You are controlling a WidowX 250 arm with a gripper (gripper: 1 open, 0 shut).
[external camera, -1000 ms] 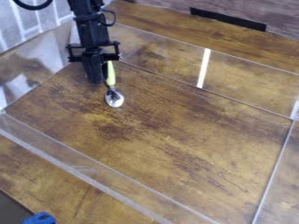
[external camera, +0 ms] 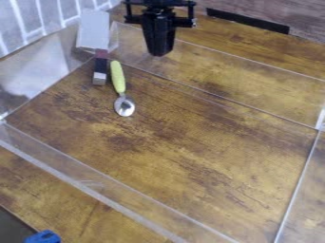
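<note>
A spoon with a pale yellow-green handle and a metal bowl lies on the wooden surface at the left. Just left of it is a small dark and silver object, with a white piece behind it by the clear wall. My black gripper hangs at the top centre, above and right of these things. Whether its fingers are open or shut is hard to make out.
A clear plastic border rings the wooden work area. Most of the middle and right is bare. A blue object sits at the bottom-left corner, outside the border.
My gripper has moved up and to the right, away from the spoon and the dark object, uncovering both. The spoon lies in the same place.
</note>
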